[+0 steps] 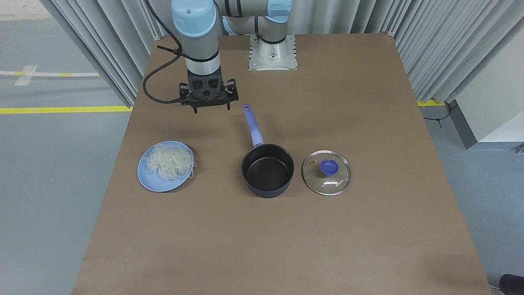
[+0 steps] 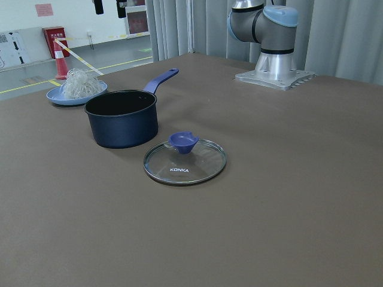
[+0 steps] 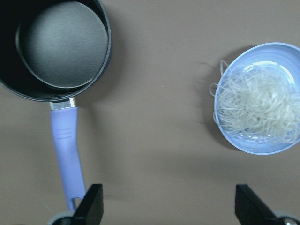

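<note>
A dark saucepan [image 1: 267, 174] with a blue handle [image 1: 251, 121] rests mid-table, between a blue plate [image 1: 145, 173] of white noodles [image 1: 169, 162] on the left and a glass lid [image 1: 326, 182] with a blue knob on the right. My gripper [image 1: 211, 108] hangs above the table behind the pan and plate, its fingers apart and empty. In the wrist view the fingers [image 3: 91, 204] sit at the bottom edge, the pan handle below the left one and the noodle plate [image 3: 258, 147] at the right.
The brown table [image 1: 280, 246] is otherwise clear. My arm's base [image 1: 272, 61] stands at the back edge, with curtains behind it.
</note>
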